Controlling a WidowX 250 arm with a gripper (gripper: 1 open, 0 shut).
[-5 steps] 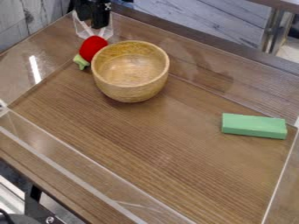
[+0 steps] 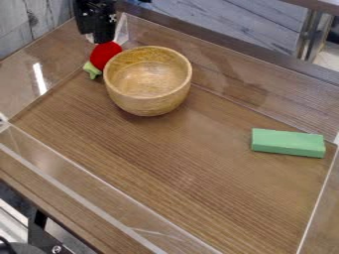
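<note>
My black gripper (image 2: 101,26) is at the top left, above a red object (image 2: 107,56) with a green part (image 2: 93,67); whether its fingers are open or shut is hard to tell. A wooden bowl (image 2: 149,79) sits just right of the red object. A green rectangular block (image 2: 287,143) lies at the right.
The wooden floor of the tray (image 2: 172,179) is clear in the middle and front. Its walls run along the back, left and right edges. A pale translucent item stands behind the red object, partly hidden by the gripper.
My gripper has shifted slightly at the top left, higher a moment ago and a little lower now. The bowl and both green items look unmoved.
</note>
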